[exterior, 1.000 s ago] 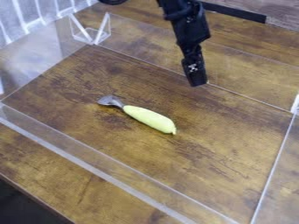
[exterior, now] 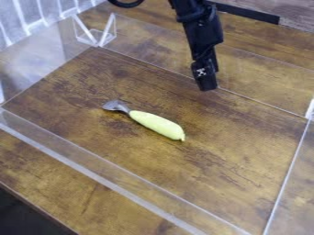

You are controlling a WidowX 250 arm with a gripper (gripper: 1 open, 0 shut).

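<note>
A pale yellow-green, elongated object (exterior: 157, 125) lies on the wooden surface near the middle of the view, beside a small silver piece (exterior: 116, 106) at its upper-left end that looks like a metal utensil head. My black gripper (exterior: 207, 81) hangs above the back part of the surface, up and to the right of that object and apart from it. It appears open, with nothing seen between its fingers.
Clear acrylic walls (exterior: 61, 150) enclose the work area on the wooden table (exterior: 73, 184). A clear triangular bracket (exterior: 95, 32) stands at the back left. The surface around the yellow object is otherwise clear.
</note>
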